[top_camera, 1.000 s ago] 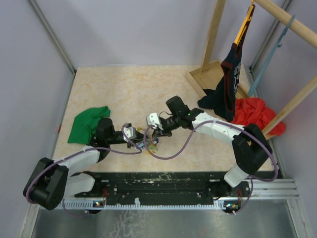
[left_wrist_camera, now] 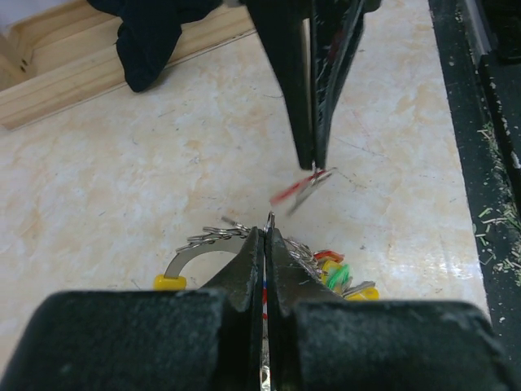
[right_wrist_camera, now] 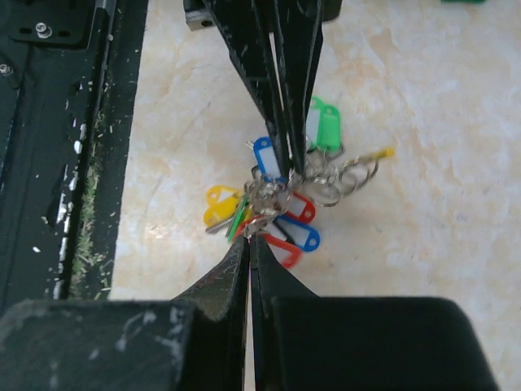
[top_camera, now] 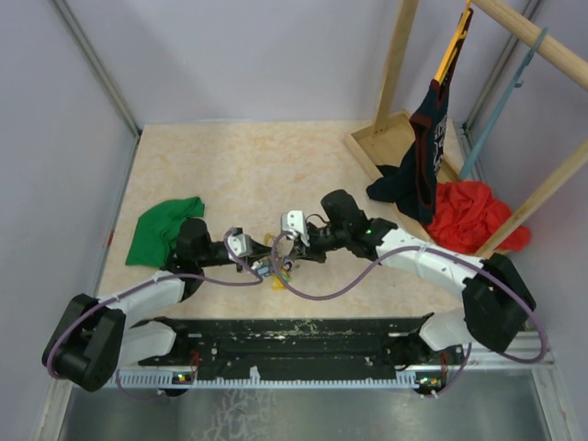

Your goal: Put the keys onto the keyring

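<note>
My left gripper is shut over the pile of keys; a thin metal piece (left_wrist_camera: 270, 220) stands at its tips, with the wire keyring (left_wrist_camera: 194, 257) and coloured tags (left_wrist_camera: 334, 269) around and below. My right gripper hangs above and right of it, shut, with thin metal and a blurred red piece (left_wrist_camera: 285, 191) at its tips. In the right wrist view, keys and rings (right_wrist_camera: 269, 195) lie around the meeting fingertips, over red, blue, green and yellow tags (right_wrist_camera: 301, 232). Whether those metal pieces are joined I cannot tell.
A green cloth (top_camera: 161, 230) lies at the left. The wooden tray (top_camera: 367, 147) with a frame, hanging dark fabric (top_camera: 427, 156) and red cloth (top_camera: 473, 216) fills the back right. The back middle of the board is clear.
The right arm has shifted toward the front right, its gripper moving slightly right. The left arm has hardly moved.
</note>
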